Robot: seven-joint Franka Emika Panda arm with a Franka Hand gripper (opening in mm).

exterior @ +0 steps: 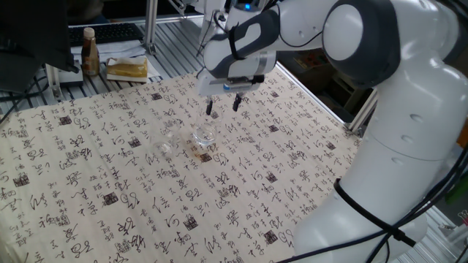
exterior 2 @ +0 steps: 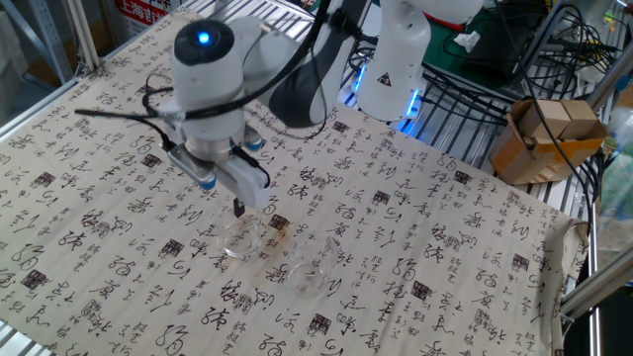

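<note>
Two clear, see-through vessels stand close together on the patterned cloth. One glass vessel [exterior: 204, 136] is just below the fingers in exterior view 1; the other clear vessel [exterior: 162, 148] is to its left. In exterior view 2, the first glass vessel [exterior 2: 240, 240] shows near a dark fingertip [exterior 2: 238, 209], and the second clear vessel [exterior 2: 308, 279] lies to its right. My gripper [exterior: 223, 106] is open, its two dark fingers apart, pointing down at or just above the nearer vessel's top. No object is visible between them. The clear rims are faint, so contact cannot be judged.
The cloth [exterior: 80, 197] is mostly free around the vessels. Beyond its back edge stand a sauce bottle [exterior: 90, 52] and a yellow packet [exterior: 127, 69]. A cardboard box [exterior 2: 546, 143] sits at the right in exterior view 2.
</note>
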